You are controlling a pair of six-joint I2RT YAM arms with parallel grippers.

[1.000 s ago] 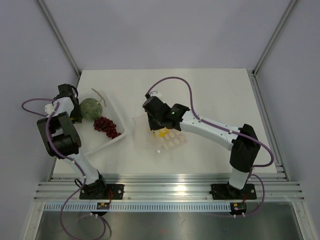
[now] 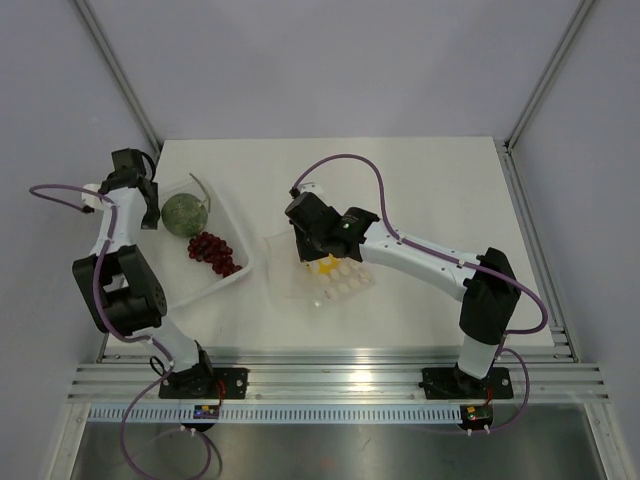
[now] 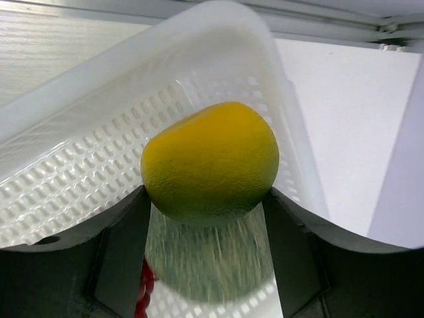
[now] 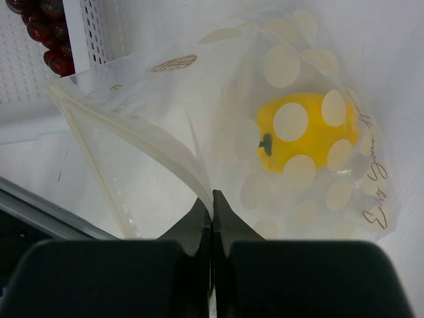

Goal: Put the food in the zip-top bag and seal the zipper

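A yellow rounded food (image 3: 209, 156) sits between the fingers of my left gripper (image 2: 148, 215), lifted over the white bin (image 2: 180, 270). The bin holds a green round vegetable (image 2: 185, 215) and red grapes (image 2: 213, 253). My right gripper is shut on the rim of the clear zip top bag (image 4: 132, 132), which lies partly open on the table with a yellow bell pepper (image 4: 308, 126) inside.
Bare white table (image 2: 420, 180) lies behind and right of the bag. Metal rails edge the work area. The bin fills the table's left part, close beside the bag.
My left arm has risen and shifted toward the back of the table from low in the bin, with the yellow food in its gripper. The right arm looks unchanged.
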